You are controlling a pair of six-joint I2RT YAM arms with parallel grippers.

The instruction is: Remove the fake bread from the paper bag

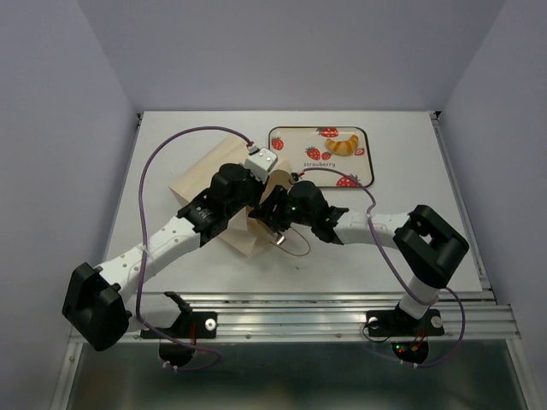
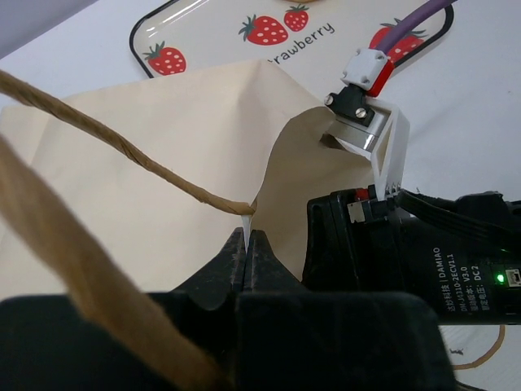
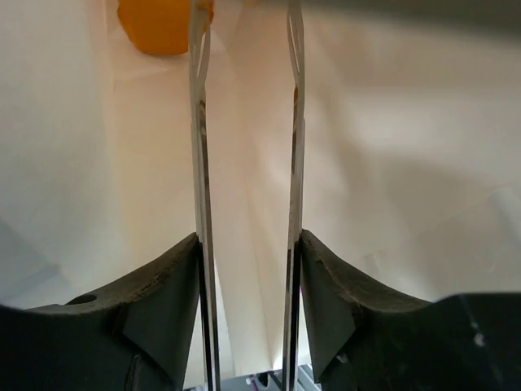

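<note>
The cream paper bag point(image 1: 198, 175) lies on the table. My left gripper is shut on its edge by the twisted handle point(image 2: 155, 163), holding it raised. My right gripper reaches inside the bag from the right, fingers part open. An orange piece of fake bread point(image 3: 156, 26) lies inside, by the upper end of the left finger; whether it is between the fingers is unclear.
A strawberry tray point(image 1: 303, 137) holding a croissant point(image 1: 342, 147) sits behind the bag. The table point(image 1: 402, 162) is clear at the right and back left. Purple cables arch over both arms.
</note>
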